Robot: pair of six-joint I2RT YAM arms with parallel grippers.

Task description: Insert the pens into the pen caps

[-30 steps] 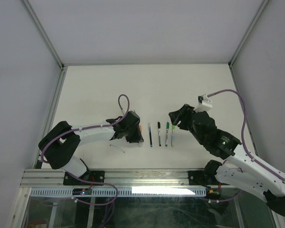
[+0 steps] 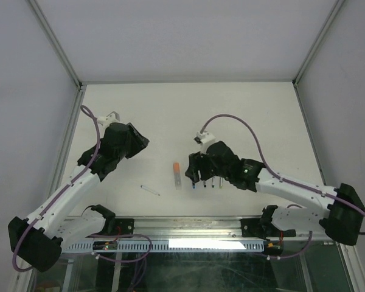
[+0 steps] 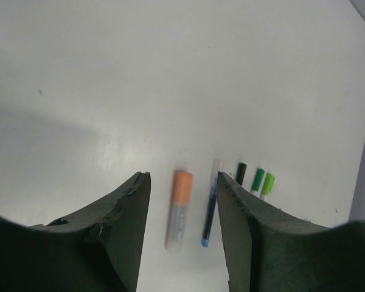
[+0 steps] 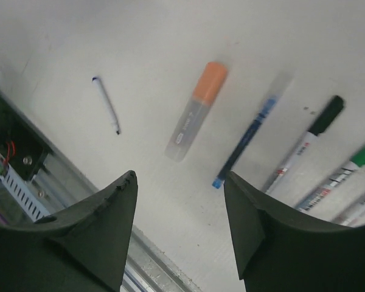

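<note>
A clear tube with an orange end [image 4: 210,84] lies on the white table, left of a row of pens. The row begins with a dark blue pen [image 4: 247,136] with a clear end; beside it lie a black-ended pen [image 4: 301,145] and a green-ended pen [image 4: 360,159]. A light-green-ended pen [image 3: 267,184] is the rightmost. A thin white pen [image 4: 108,105] rests apart, to the left. My left gripper [image 2: 143,145], raised over the left side, has its fingers apart and empty. Open and empty too, my right gripper [image 2: 194,173] is above the pens, partly covering them in the top view.
The far half of the table [image 2: 170,109] is bare. A metal rail [image 2: 176,222] runs along the near edge, and grey walls stand on both sides and at the back.
The left gripper has risen from the orange-ended tube and swung back to the left, leaving the tube on the table. The right gripper has moved left and nearer, over the pens.
</note>
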